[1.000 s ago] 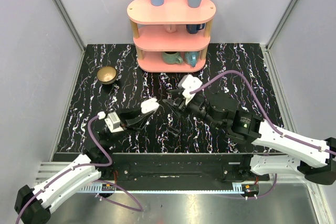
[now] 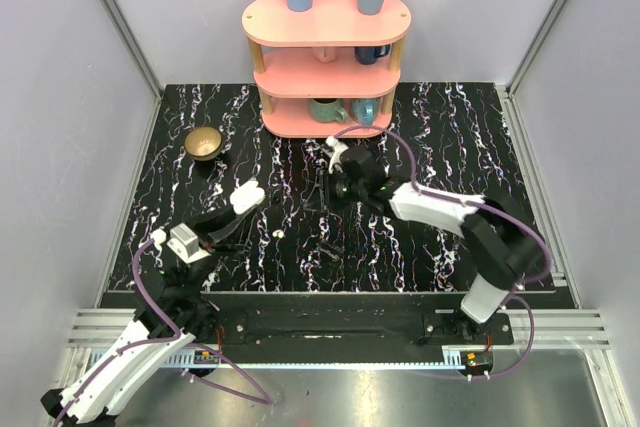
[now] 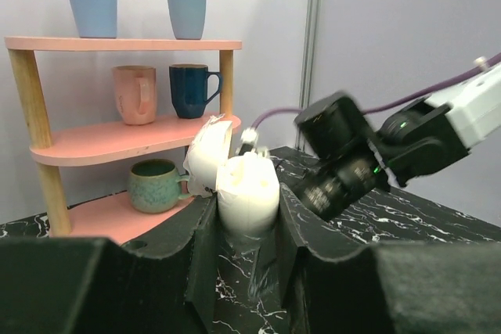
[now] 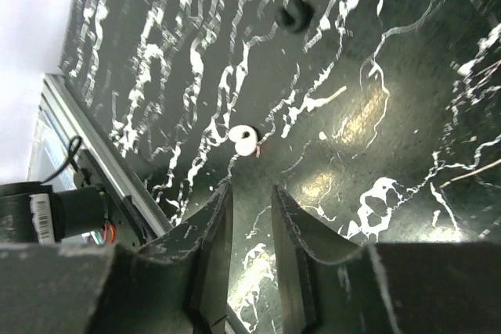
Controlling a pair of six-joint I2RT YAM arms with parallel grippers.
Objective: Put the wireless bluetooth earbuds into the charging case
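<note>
My left gripper is shut on the white charging case (image 3: pixel 246 189), its lid (image 3: pixel 207 154) tilted up; in the top view the case (image 2: pixel 247 197) hangs left of centre. My right gripper points down over the marble top, fingers parted slightly, nothing visible between them. A small curled white piece (image 4: pixel 244 141), apparently an earbud, lies on the marble beyond those fingertips. It is too small to identify surely in the top view.
A pink three-tier shelf (image 2: pixel 325 19) with cups and mugs stands at the back. A brass bowl (image 2: pixel 204 138) sits at back left. A dark curled object (image 4: pixel 294 16) lies on the marble (image 2: pixel 440 147). The right side is mostly clear apart from my arm.
My left gripper has moved leftward with the case. The right arm has come further left over the middle, now blurred.
</note>
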